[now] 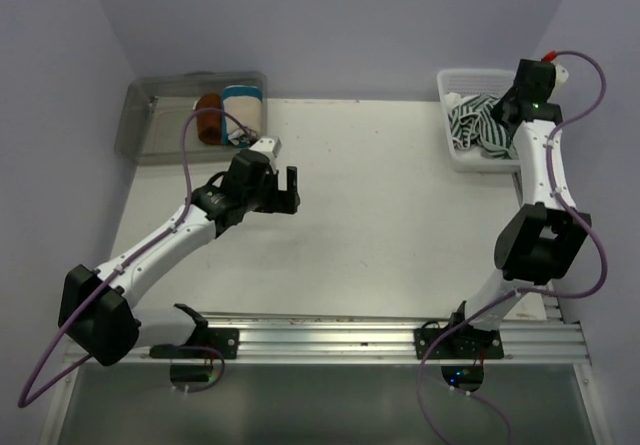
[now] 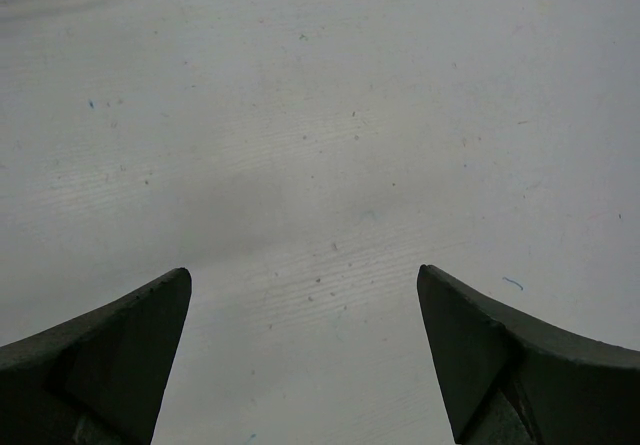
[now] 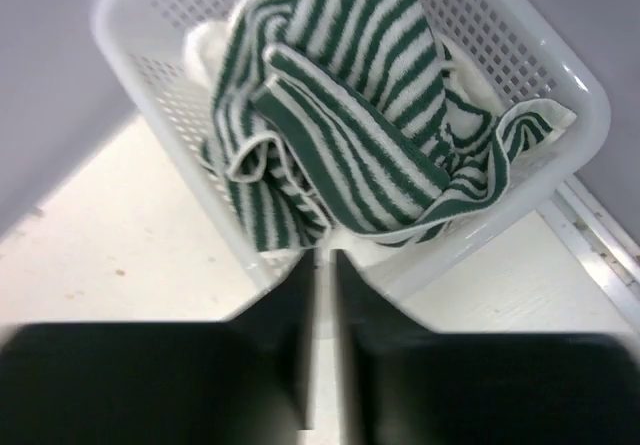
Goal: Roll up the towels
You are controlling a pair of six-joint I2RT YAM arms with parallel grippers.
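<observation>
Green-and-white striped towels (image 1: pixel 470 125) (image 3: pixel 350 135) lie bunched with some white cloth in a white perforated basket (image 1: pixel 450 160) (image 3: pixel 180 145) at the back right. My right gripper (image 1: pixel 508 110) is over the basket's rim; its blurred fingers look close together, and whether anything is between them is unclear. A brown rolled towel (image 1: pixel 208 115) and a blue-edged beige one (image 1: pixel 243 105) sit in a grey tray (image 1: pixel 150 145) at the back left. My left gripper (image 1: pixel 287 190) stands open over bare table, nothing between its fingers.
The white table (image 1: pixel 350 215) is clear across the middle. Walls border it at the back and both sides, and a metal rail (image 1: pixel 320 335) runs along the front.
</observation>
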